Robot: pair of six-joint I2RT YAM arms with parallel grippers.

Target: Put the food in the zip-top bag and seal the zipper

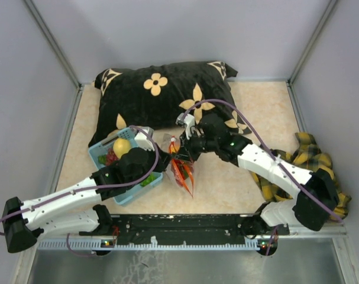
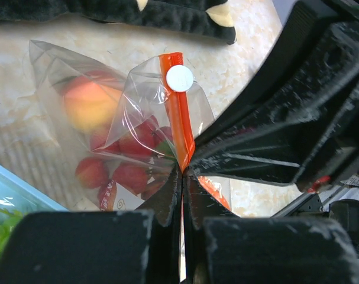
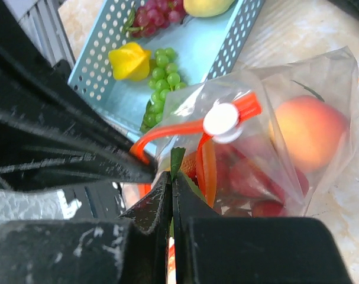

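The clear bag (image 2: pixel 55 77) with an orange zipper edge (image 2: pixel 178 118) and a white slider (image 2: pixel 180 78) lies between my arms. Through its film show a peach (image 2: pixel 90 103) and several red fruits (image 2: pixel 132 142). In the left wrist view the zipper edge runs into the tips of my left gripper, shut on it. My right gripper is shut at the bag's mouth, close beside the left fingers. A green leaf tip (image 3: pixel 177 160) shows at its fingertips; whether it is pinched or behind them I cannot tell.
A blue basket (image 3: pixel 226 47) stands left of the bag, holding green grapes (image 3: pixel 165 77), red grapes (image 3: pixel 158 16), a yellow star-shaped fruit (image 3: pixel 130 61) and a yellow fruit (image 1: pixel 122 147). A dark pillow (image 1: pixel 179 89) lies behind, a checked cloth (image 1: pixel 306 157) at right. Table right of the bag is clear.
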